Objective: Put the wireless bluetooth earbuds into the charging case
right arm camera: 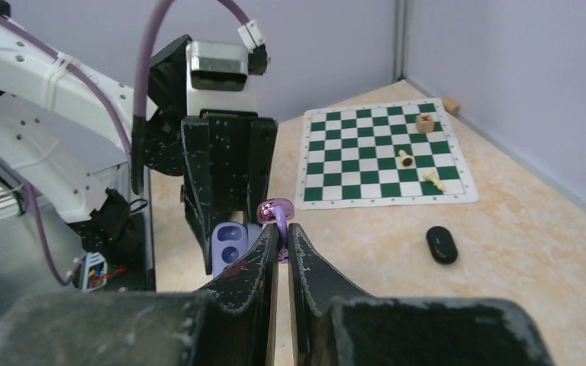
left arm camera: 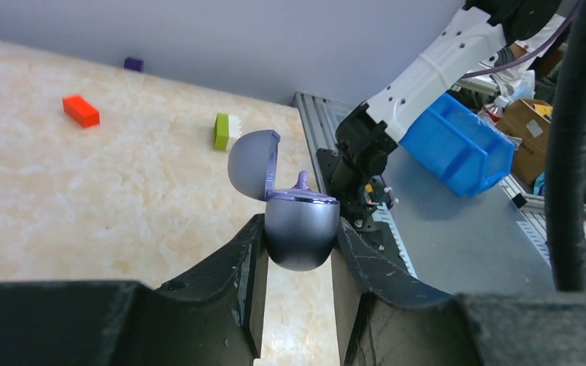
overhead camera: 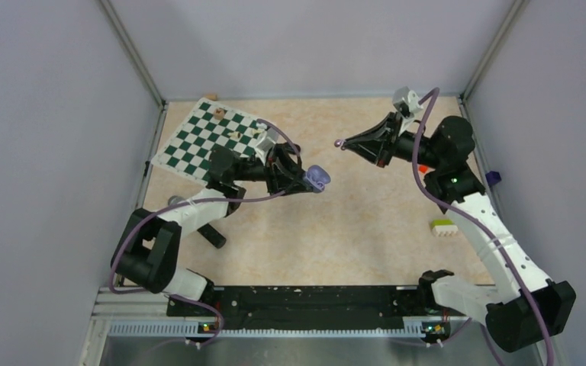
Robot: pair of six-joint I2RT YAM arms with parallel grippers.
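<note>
In the top view my left gripper (overhead camera: pixel 296 180) is shut on the open lavender charging case (overhead camera: pixel 317 178). The left wrist view shows the case (left arm camera: pixel 300 232) upright between the fingers, lid raised. Across from it, higher up in the top view, my right gripper (overhead camera: pixel 347 144) holds a small shiny purple earbud (right arm camera: pixel 278 210) at its fingertips. In the right wrist view the case (right arm camera: pixel 229 248) shows its hollows behind the earbud, apart from the right fingers.
A chessboard with pieces (overhead camera: pixel 198 137) lies at the back left, a black mouse (right arm camera: pixel 441 244) nearby. An orange block (left arm camera: pixel 81 110), a green-white block (overhead camera: pixel 443 227) and a dark blue block (overhead camera: pixel 493 178) are on the right. The table's centre is clear.
</note>
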